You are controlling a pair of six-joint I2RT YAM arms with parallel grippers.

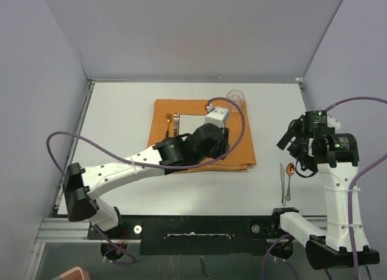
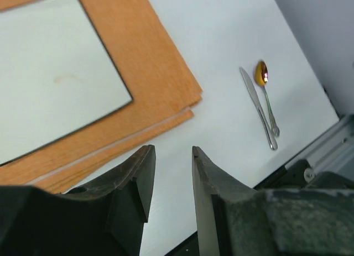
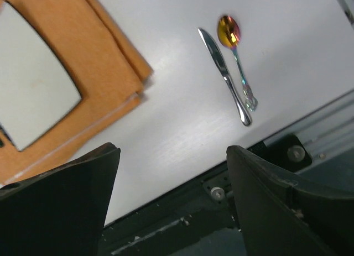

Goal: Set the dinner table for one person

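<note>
An orange placemat point(image 1: 242, 153) carries a white square plate point(image 2: 55, 79), with two gold-and-silver utensils, apparently forks point(image 1: 169, 119), on its left. A glass point(image 1: 235, 98) stands at its upper right. Right of the mat a knife point(image 3: 224, 73) and a spoon point(image 3: 228, 30) lie side by side on the table. My left gripper is raised over the mat, fingers apart with nothing between them. My right gripper hangs open above the table's right side, above and behind the cutlery, empty.
The white table point(image 1: 109, 110) is bare on the left. Grey walls border it at the back and sides, and a dark metal rail point(image 1: 193, 234) runs along the front edge.
</note>
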